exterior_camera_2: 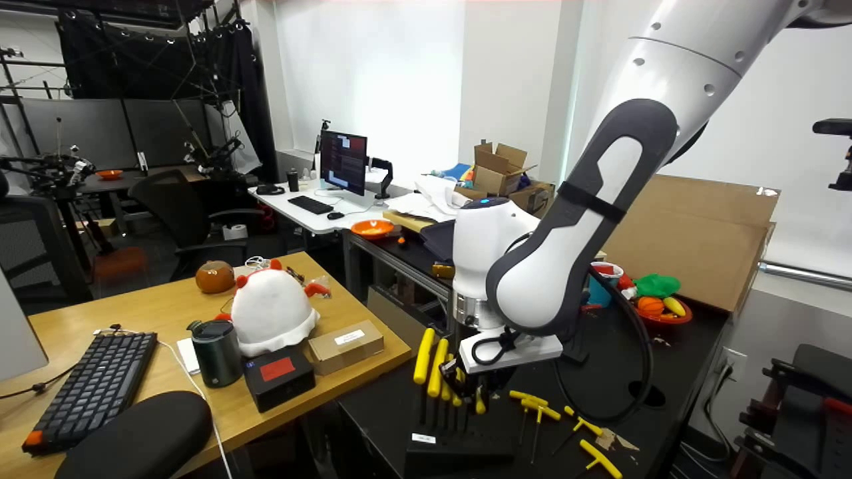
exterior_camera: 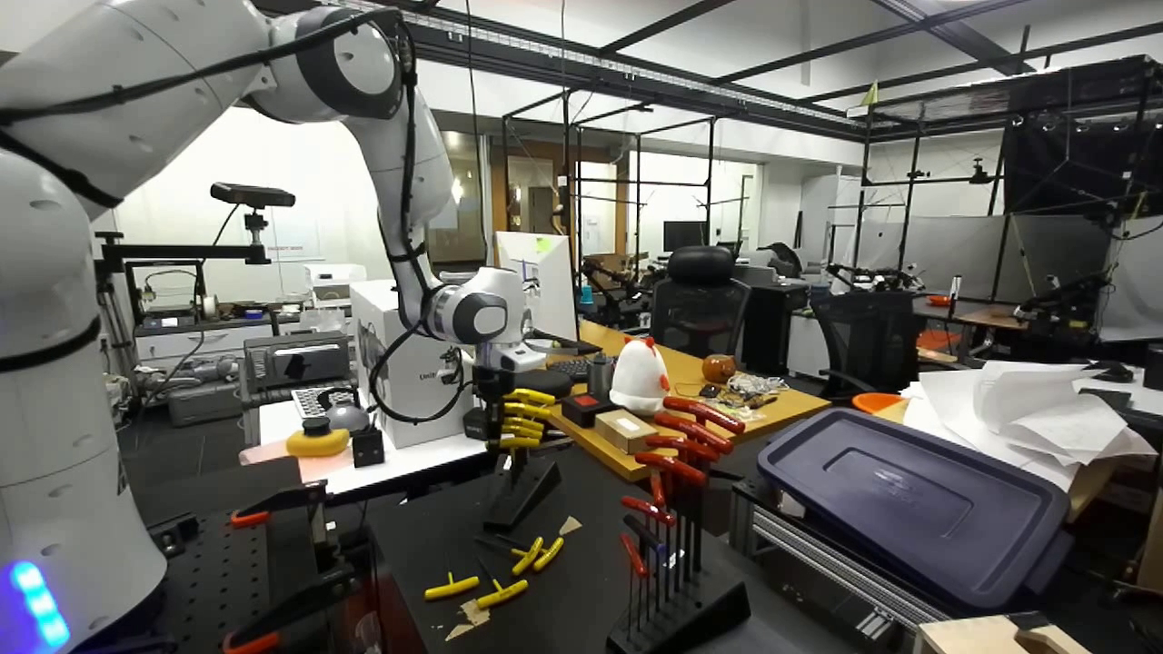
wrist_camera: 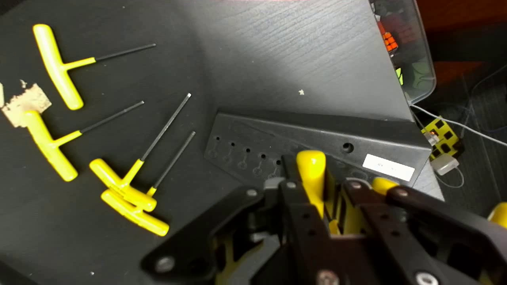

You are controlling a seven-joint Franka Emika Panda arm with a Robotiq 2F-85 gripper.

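Observation:
Between the fingertips of my gripper, a yellow T-handle (wrist_camera: 311,173) is clasped in the wrist view. Below it stands the black tool stand (wrist_camera: 304,137), with a row of empty holes at one end. Other yellow-handled hex keys (exterior_camera: 528,411) rise from the stand close beside the fingers, and exterior view 2 shows their handles (exterior_camera_2: 435,367) too. Whether the clasped key's shaft is still in its hole is hidden by the fingers. Loose yellow keys (wrist_camera: 59,73) lie flat on the black table (wrist_camera: 294,57).
A second stand (exterior_camera: 687,621) with red-handled keys (exterior_camera: 673,469) is nearby on the table. Beyond the table edge, a wooden desk (exterior_camera: 785,409) carries a small cardboard box (exterior_camera: 623,431) and a white plush toy (exterior_camera: 640,376). Bare tabletop lies beside the yellow-key stand.

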